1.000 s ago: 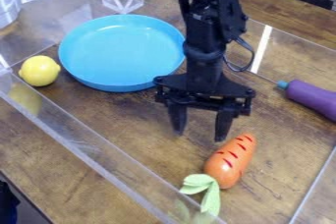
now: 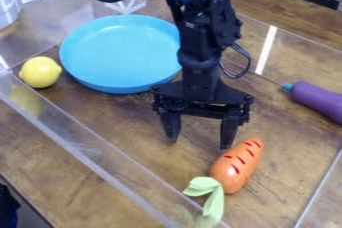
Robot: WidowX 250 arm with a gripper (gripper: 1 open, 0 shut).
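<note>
The black gripper (image 2: 199,133) hangs over the middle of the wooden surface with its two fingers apart and nothing between them. Below it to the right lies an orange toy carrot (image 2: 237,168) with pale green leaves, clear of the fingers. A blue round plate (image 2: 114,50) is behind the gripper on the left. A yellow lemon (image 2: 40,72) rests at the far left, and a purple eggplant (image 2: 315,101) at the right edge.
A clear plastic wall (image 2: 100,170) runs diagonally along the lower left. The wooden floor (image 2: 127,132) left of the gripper has the blue plate and the lemon on it. A dark cable loops above the plate.
Compared with a second ago, the gripper has shifted slightly left, its fingers still apart. The carrot, plate, lemon and eggplant look unmoved.
</note>
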